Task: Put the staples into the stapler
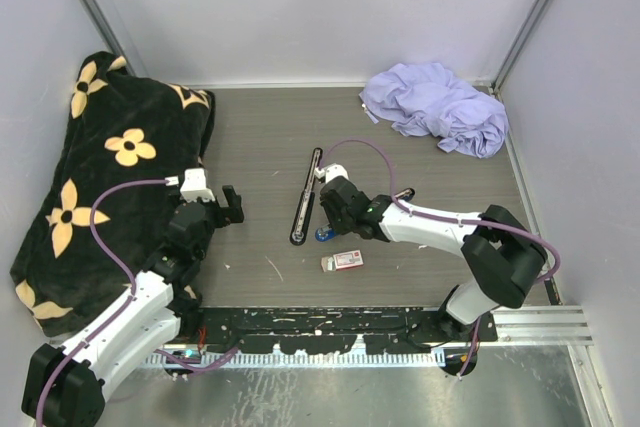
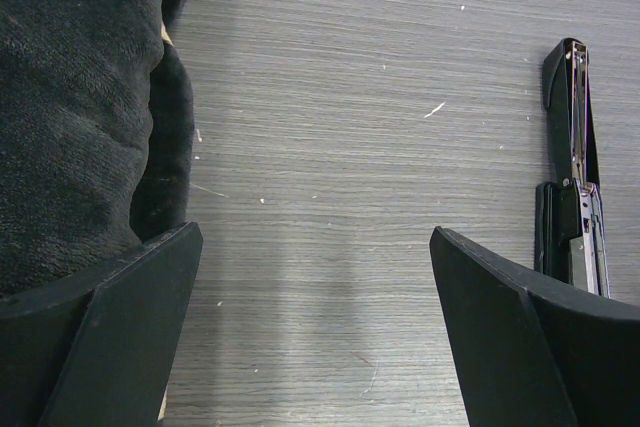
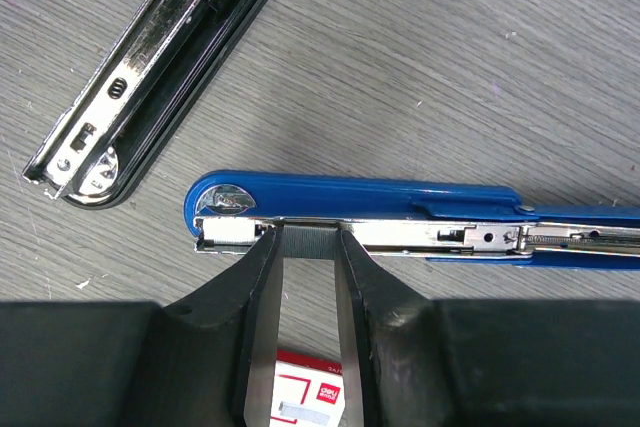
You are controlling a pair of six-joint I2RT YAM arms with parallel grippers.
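Observation:
My right gripper is shut on a short grey strip of staples [image 3: 309,242], held at the metal magazine of an opened blue stapler [image 3: 370,192], near its rounded end; whether the strip sits inside cannot be told. A black stapler [image 3: 150,67] lies opened out to the upper left in the right wrist view, and on the middle of the table in the top view. The red-and-white staple box [image 1: 342,261] lies just below the blue stapler. My left gripper stands open over bare table at the left, nothing between its fingers.
A dark flowered blanket [image 1: 100,217] covers the left side. A lilac cloth [image 1: 440,107] is heaped at the back right. The back middle and the area between left gripper and black stapler [image 2: 570,117] are clear.

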